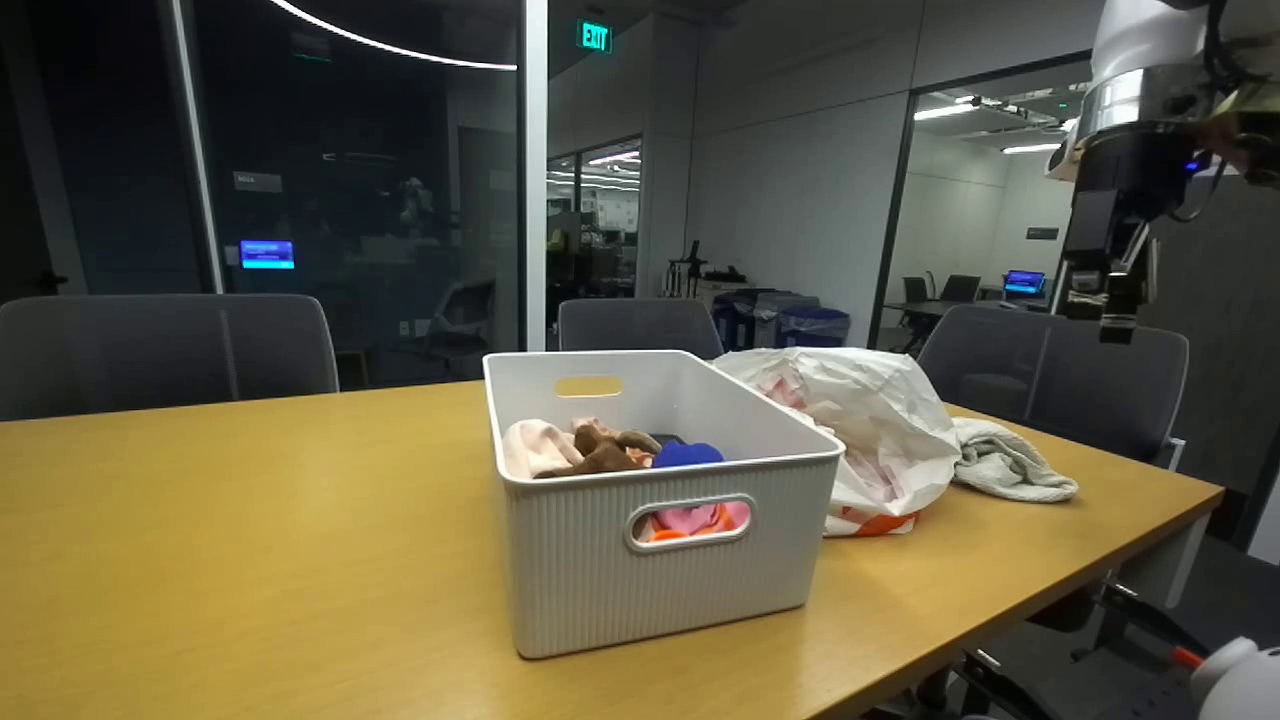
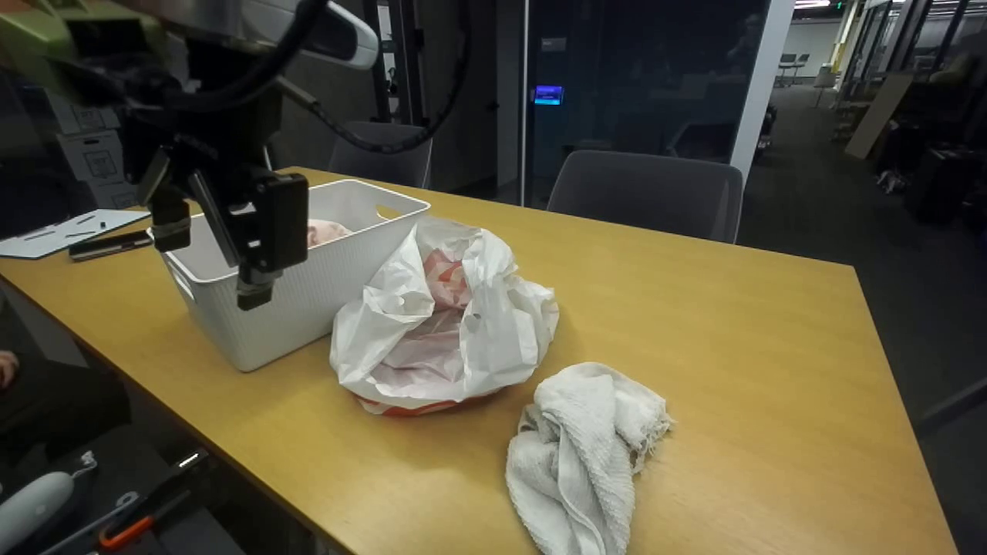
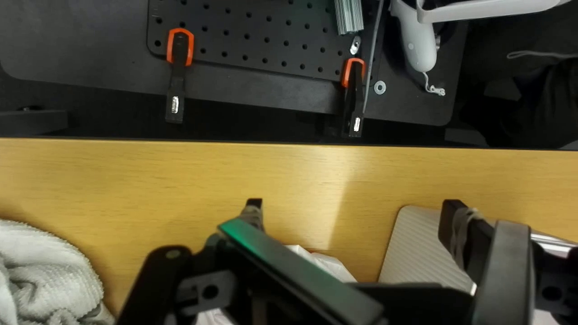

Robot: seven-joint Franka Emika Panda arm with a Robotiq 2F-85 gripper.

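My gripper [image 2: 211, 264] is open and empty, held above the near side of the table; in the wrist view its two fingers stand wide apart. A light grey ribbed bin [image 1: 660, 588] holds a pale pink cloth [image 1: 540, 448], a brown soft item [image 1: 609, 448] and a blue item [image 1: 687, 454]. Pink and orange shows through the bin's handle hole. Beside the bin, a crumpled white plastic bag [image 2: 518, 324] lies with its mouth open and something reddish showing at its opening. A grey-white towel [image 2: 583, 453] rests bunched on the table, apart from the bag.
Wide bare tabletop [image 1: 264, 528] lies on the bin's other side from the bag. Black and orange clamps [image 3: 177, 76] grip the dark mount beyond the table edge. A whiteboard [image 2: 65, 231] lies at the table's far end, and chairs [image 2: 648, 194] stand along one side.
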